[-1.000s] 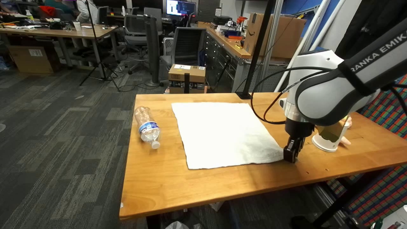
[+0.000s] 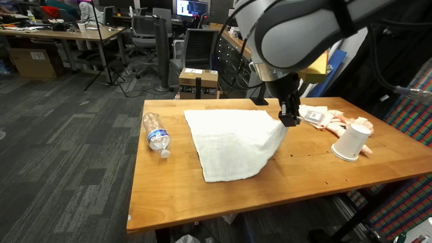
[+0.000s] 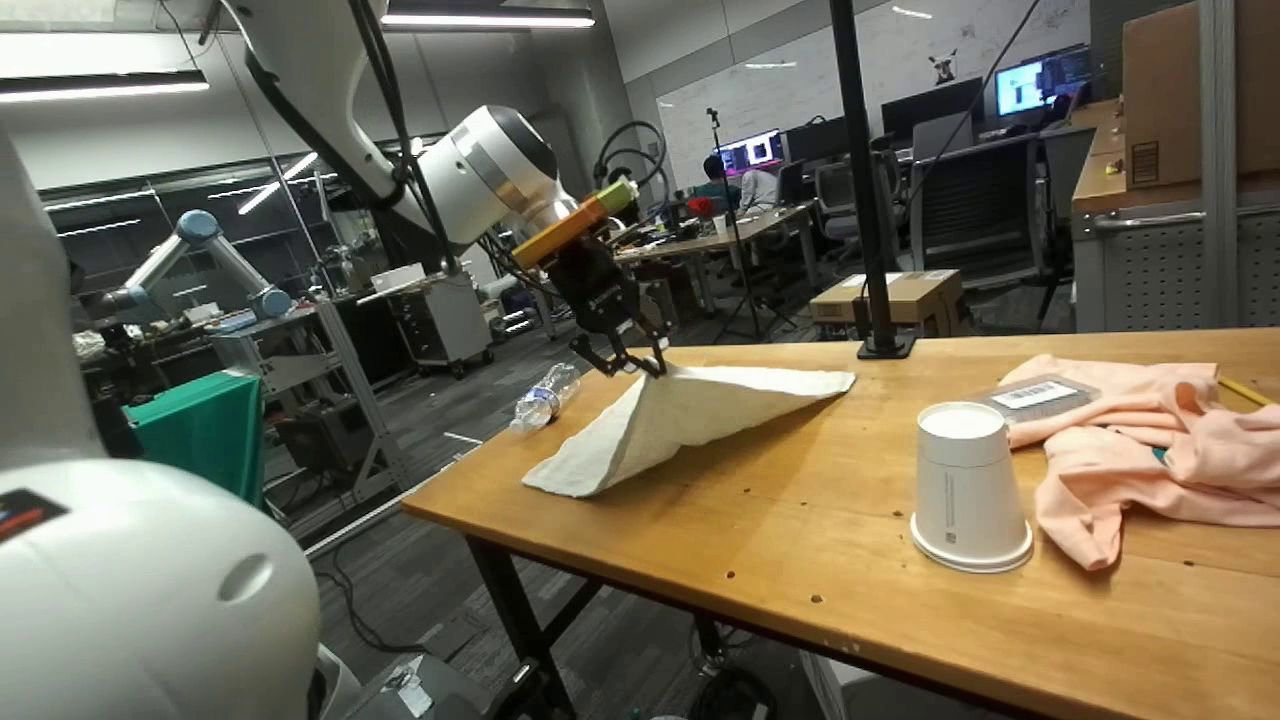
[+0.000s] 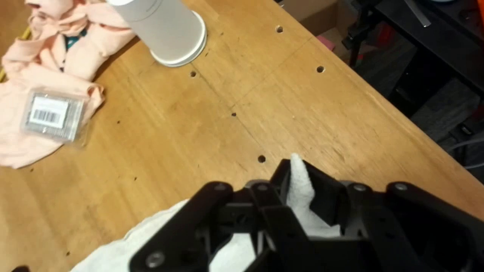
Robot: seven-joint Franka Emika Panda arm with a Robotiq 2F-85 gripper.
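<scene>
A white cloth (image 2: 231,141) lies partly on the wooden table, and one of its corners is lifted. My gripper (image 2: 289,119) is shut on that corner, above the table. From the other side, the cloth (image 3: 708,414) slopes up like a tent to the gripper (image 3: 642,364), while its far edges still rest on the wood. In the wrist view a narrow fold of cloth (image 4: 300,186) pokes out between the dark fingers. The rest of the cloth there is mostly hidden behind the gripper.
A clear plastic bottle (image 2: 157,135) lies near the table's left edge. An upside-down white cup (image 3: 969,486) stands beside a crumpled peach garment (image 3: 1152,444), which has a small labelled packet (image 4: 54,114) on it. Bare table (image 4: 217,122) separates these from the cloth.
The gripper rose from the table's front right side and moved back and left, carrying the cloth's corner up. The cloth lay flat before. Bottle and cup are unmoved.
</scene>
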